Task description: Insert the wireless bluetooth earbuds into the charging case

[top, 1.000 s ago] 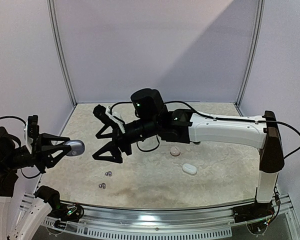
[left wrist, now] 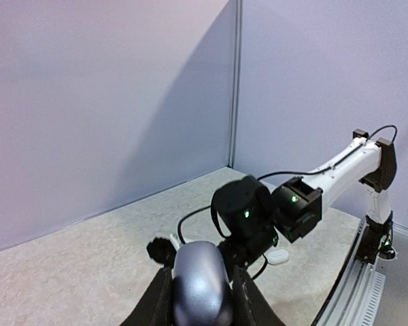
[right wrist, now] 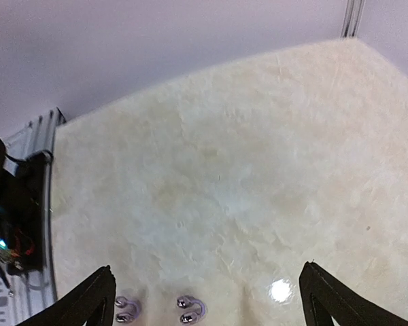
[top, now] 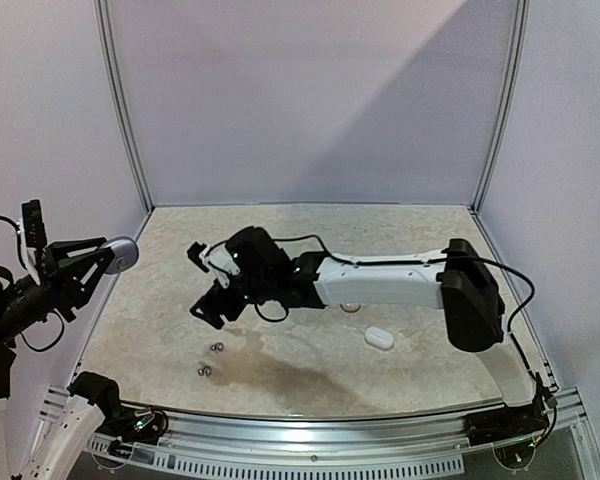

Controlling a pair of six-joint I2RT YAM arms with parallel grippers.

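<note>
My left gripper [top: 102,254] is shut on a silver rounded charging case [top: 122,256], raised at the table's left side; the case [left wrist: 201,285] fills the lower middle of the left wrist view. My right gripper [top: 203,290] hangs over the left-middle table, angled down, open with nothing between its fingers. Two small pairs of silver earbud pieces [top: 216,347] [top: 204,371] lie on the table below it; they also show at the bottom of the right wrist view [right wrist: 190,310].
A white oval case [top: 379,338] lies right of centre on the table [top: 150,340], with a small pinkish round object [top: 350,306] behind it, partly hidden by my right arm. The front-left table is clear apart from the small pieces.
My left gripper has moved back and to the left with the case, rising. My right arm has bent downward, its gripper now tilted toward the table and farther from the case.
</note>
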